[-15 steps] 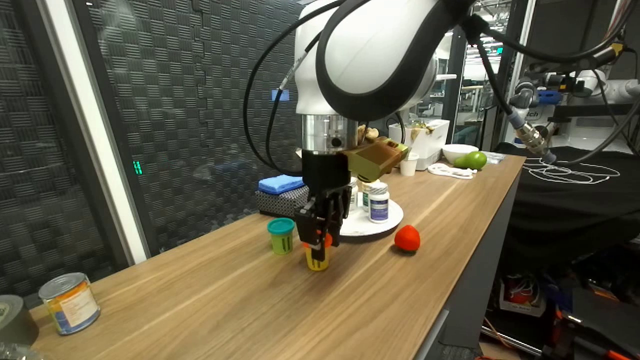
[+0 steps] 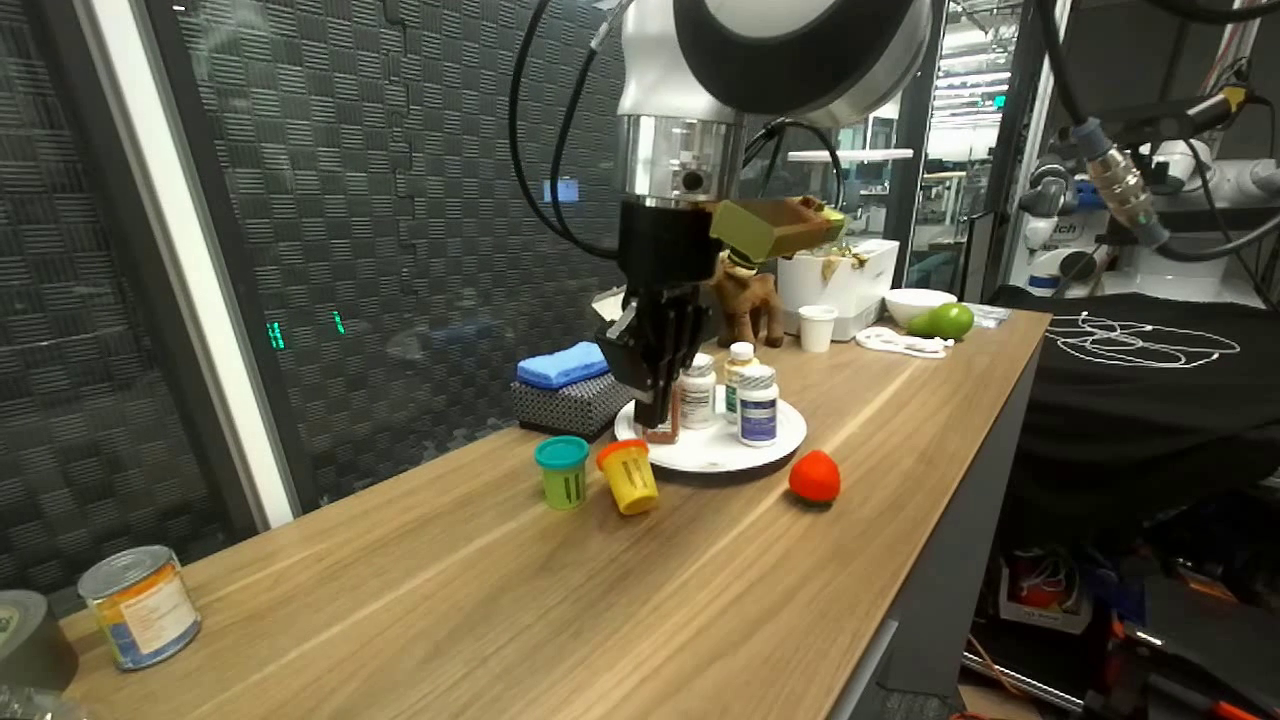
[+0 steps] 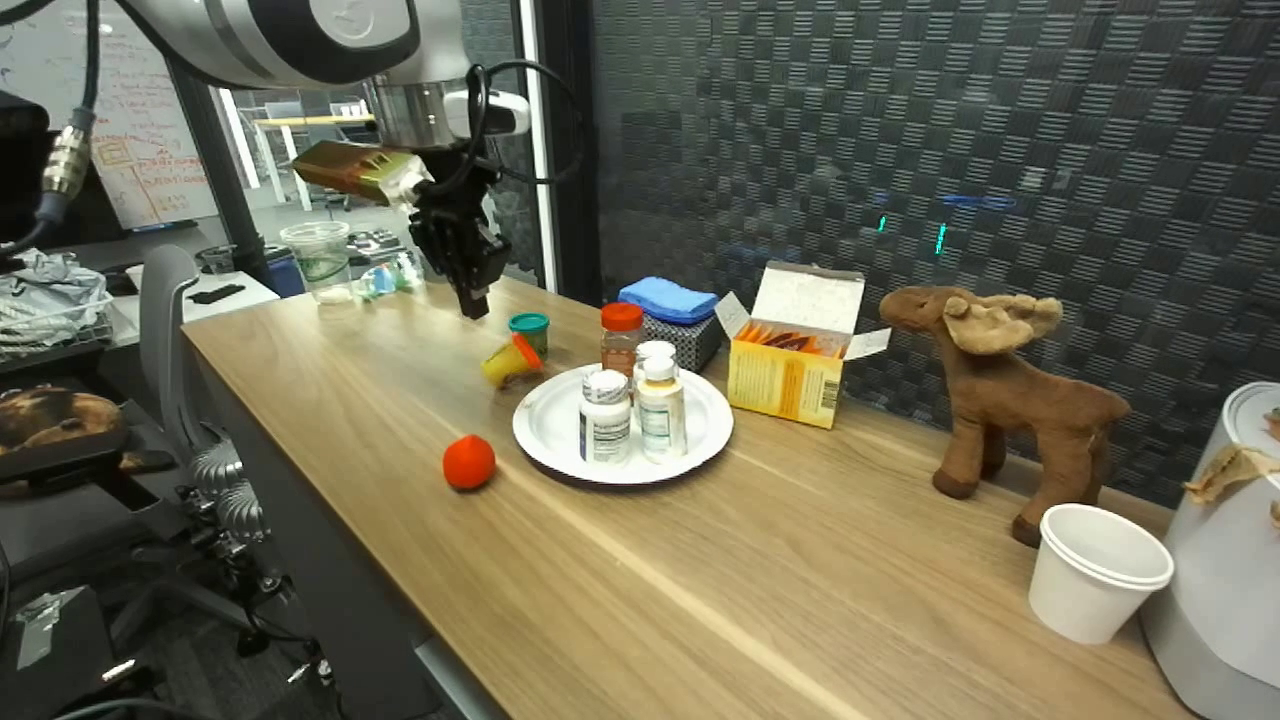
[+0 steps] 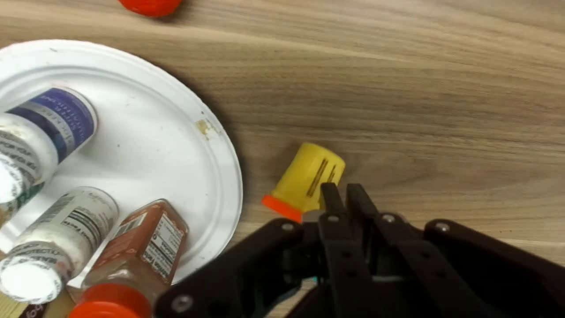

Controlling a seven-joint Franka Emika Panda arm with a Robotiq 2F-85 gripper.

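My gripper [image 2: 651, 412] is raised above the table, its fingers close together; nothing shows between them. A small yellow tub [image 2: 631, 479] with an orange lid is tilted below the fingertips, clear of them in both exterior views. The wrist view shows this yellow tub [image 4: 310, 177] leaning or on its side, lid towards the lower left, partly behind the fingers [image 4: 331, 198]. Whether it rests fully on the table is hard to tell. Beside it a green tub [image 2: 563, 476] with a teal lid stands upright. A red round object [image 3: 469, 462] sits near the front edge.
A white plate [image 3: 546, 438] carries several bottles close by. Behind it are a blue cloth [image 3: 668, 299] on a patterned box and an open yellow box [image 3: 782, 382]. A can [image 2: 140, 607] stands far left. The table's middle left is clear.
My gripper has risen away from the yellow tub, which it was around a second ago. The tub has gone from upright to tilted and sits slightly farther back. Other objects have stayed put.
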